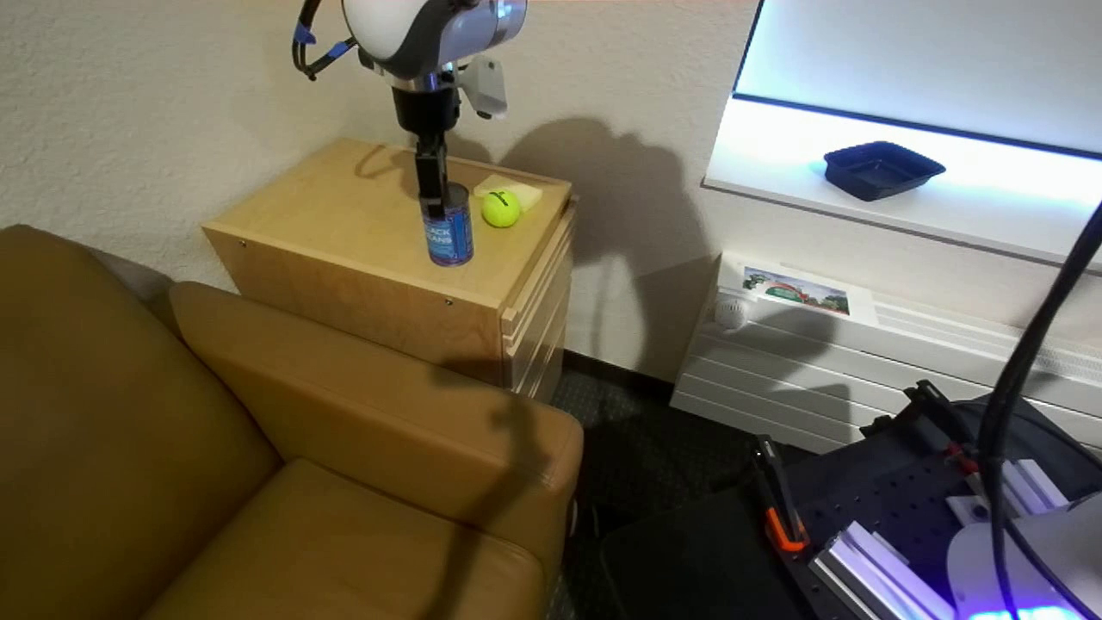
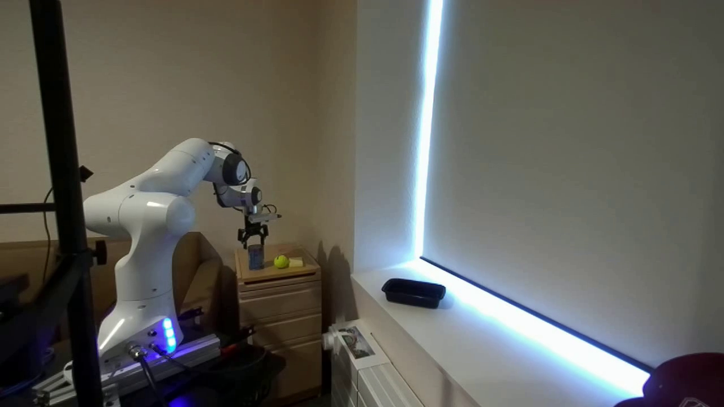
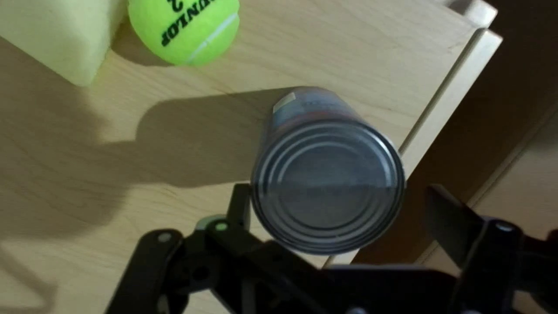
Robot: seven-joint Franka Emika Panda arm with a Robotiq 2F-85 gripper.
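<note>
A blue-labelled can (image 1: pixel 450 241) stands upright on the wooden cabinet (image 1: pixel 341 212), close to its edge. In the wrist view, the can's grey metal lid (image 3: pixel 327 183) faces the camera. My gripper is open at the can's top, one finger (image 3: pixel 239 205) right by the left rim. The other finger (image 3: pixel 450 222) stands clear of the right side, with a gap between. From exterior view 1, the dark fingers (image 1: pixel 431 181) overlap the can's upper left part. Exterior view 2 has the gripper (image 2: pixel 254 238) just above the can (image 2: pixel 255 258).
Beside the can lie a yellow-green tennis ball (image 1: pixel 501 208) and a pale block (image 1: pixel 524 192). An empty black tray (image 1: pixel 881 170) rests on the windowsill (image 1: pixel 764 155). The brown sofa (image 1: pixel 403 341) adjoins the cabinet. Cabinet space left of the can is bare.
</note>
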